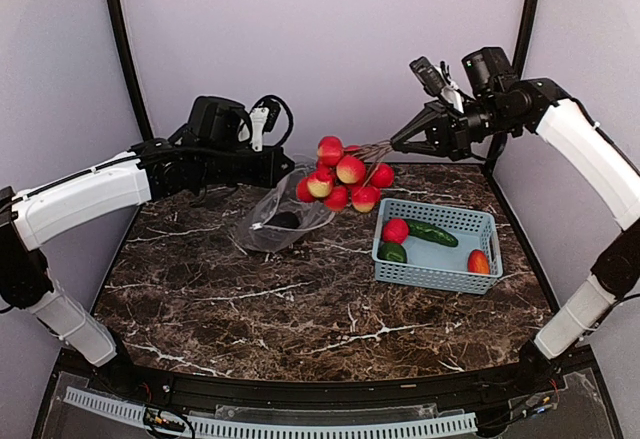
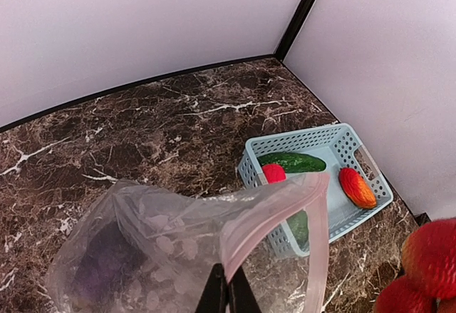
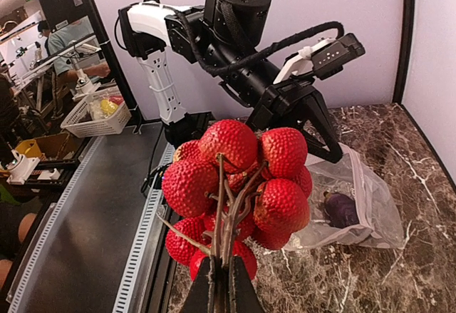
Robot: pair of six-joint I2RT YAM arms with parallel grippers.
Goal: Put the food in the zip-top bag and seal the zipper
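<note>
A bunch of red lychees [image 1: 350,170] hangs in the air by its brown stems, which my right gripper is shut on. In the top view the bunch overlaps the right side of the clear zip top bag [image 1: 262,231]; whether it touches the bag cannot be told. My left gripper is shut on the bag's upper rim, holding the mouth raised and spread toward the right. Inside the bag lies a dark purple eggplant [image 3: 341,209]. At the lower right of the left wrist view, part of the lychees [image 2: 431,259] shows close by.
A light blue basket [image 1: 436,280] stands right of the bag. It holds a cucumber [image 1: 432,234], a round red item [image 1: 395,230], a dark green item [image 1: 392,252] and an orange-red item [image 1: 478,261]. The front of the marbled table [image 1: 250,319] is clear.
</note>
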